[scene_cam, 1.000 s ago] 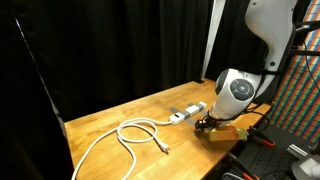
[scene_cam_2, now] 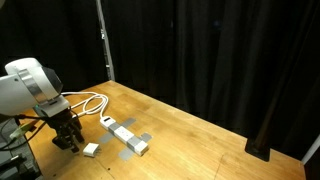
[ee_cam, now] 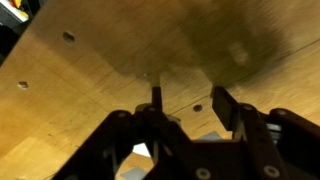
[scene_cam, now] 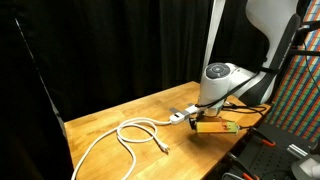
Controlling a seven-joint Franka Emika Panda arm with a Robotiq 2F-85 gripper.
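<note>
A white power strip (scene_cam_2: 123, 136) lies across the table, and its white cord (scene_cam: 135, 125) loops away toward a plug (scene_cam: 164, 148). Near the strip rests a small white block (scene_cam_2: 90, 150). My gripper (scene_cam_2: 73, 140) hangs low over the table on the near side of that block. In the wrist view the fingertips of the gripper stand apart, with bare wood and a dark spot seen through the gap. No object shows between them, and how far they have closed is unclear. A pale object (ee_cam: 142, 150) is partly hidden behind the gripper body.
Grey patches (scene_cam_2: 126, 154) mark the tabletop around the strip. The arm's base and dark cables (scene_cam: 262, 137) crowd the table's right edge in exterior view 1. A black curtain (scene_cam_2: 220, 60) hangs behind. The wooden table (scene_cam_2: 220, 150) is clear over a wide stretch.
The white arm has lifted slightly and shifted a little left in exterior view 1; the gripper has risen with it. The strip and cord have stayed put.
</note>
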